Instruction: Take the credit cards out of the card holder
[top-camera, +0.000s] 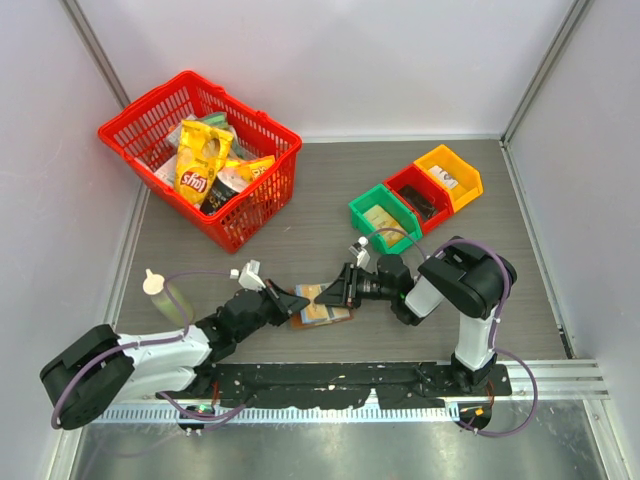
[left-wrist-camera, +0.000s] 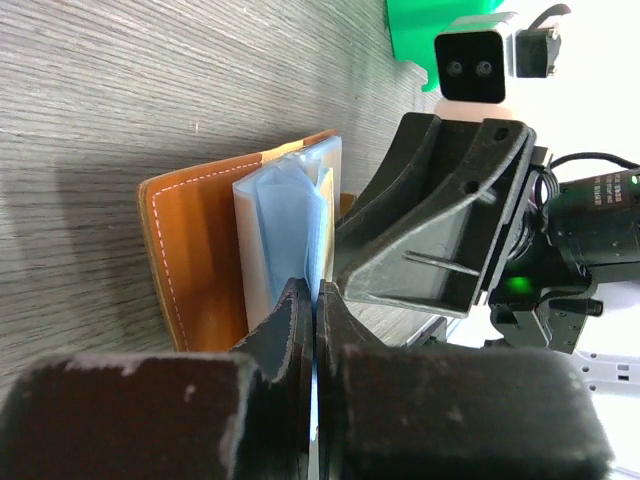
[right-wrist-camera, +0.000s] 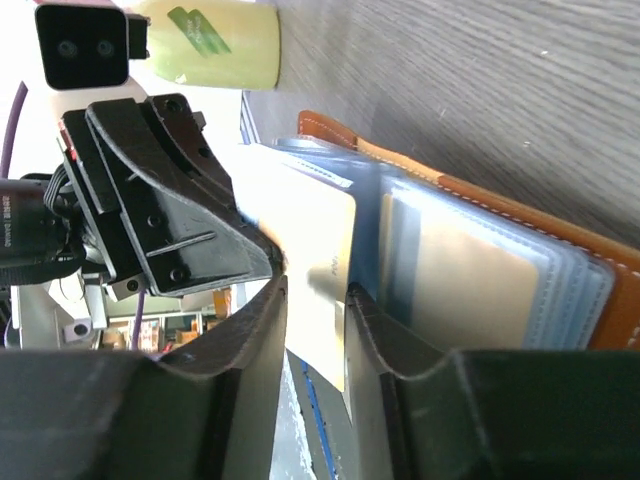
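Observation:
An open tan leather card holder with clear plastic sleeves lies at the front middle, between both grippers; in the left wrist view its brown cover shows. My left gripper is shut at the sleeves' edge; whether a thin sleeve lies between its tips is unclear. My right gripper is at the holder, a pale card in a sleeve standing raised at its fingertips; how far its fingers are apart is hard to tell. More sleeved cards lie flat in the holder.
A red basket of snacks stands at the back left. Green, red and orange bins sit at the right rear, a pale bottle at the left. Bare table lies behind the holder.

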